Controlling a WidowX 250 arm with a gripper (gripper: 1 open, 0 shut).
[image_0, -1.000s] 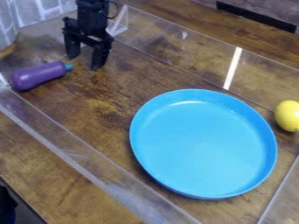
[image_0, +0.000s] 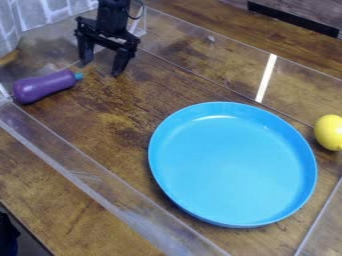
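My black gripper (image_0: 103, 56) is at the top left of the camera view, low over the wooden board, its two fingers apart with nothing visible between them. Below and left of it lies a purple eggplant-like toy (image_0: 43, 88). A large blue plate (image_0: 230, 160) fills the lower right. A yellow rounded object (image_0: 327, 132) sits at the right edge, partly cut off.
The middle and upper right of the wooden board (image_0: 181, 65) are clear. Transparent walls or edges run along the left and bottom. A white strip (image_0: 265, 78) lies on the right side.
The gripper has shifted slightly and turned a little, staying at the top left. The toy, plate and yellow object have not moved.
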